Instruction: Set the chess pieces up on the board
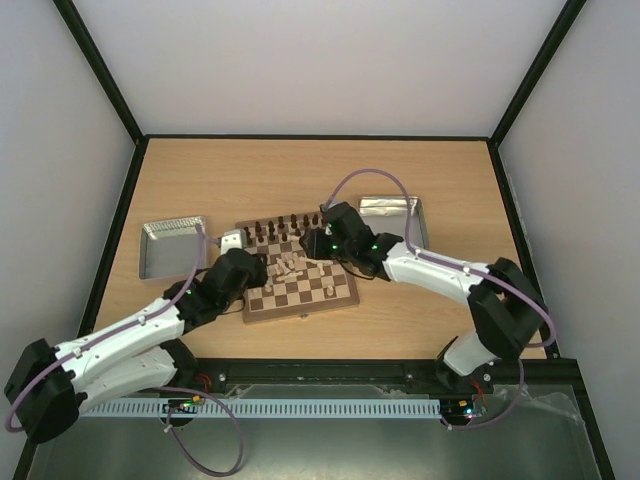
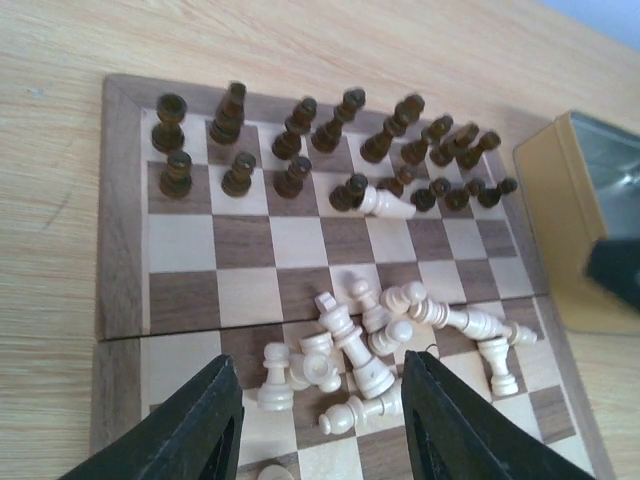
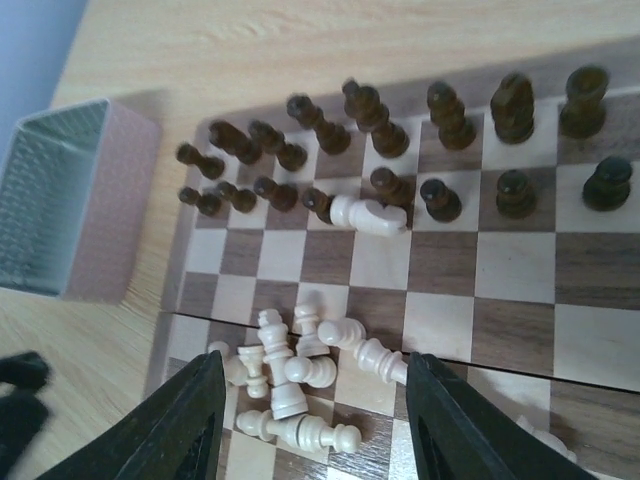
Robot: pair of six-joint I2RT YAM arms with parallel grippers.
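The chessboard (image 1: 300, 300) carries dark pieces (image 2: 236, 175) standing in two rows along its back, with one white piece (image 3: 365, 215) lying among them. The other white pieces (image 2: 355, 350) are clustered on the near half, many lying on their sides, some upright. My left gripper hangs over the board's near left, its fingers apart with nothing seen between them. My right gripper is over the board's right part, open and empty, above the white pieces.
An empty metal tray (image 1: 172, 250) lies left of the board, another (image 1: 392, 220) behind it at the right. The wooden table (image 1: 220, 170) is otherwise clear at the back. The two grippers are close together over the board.
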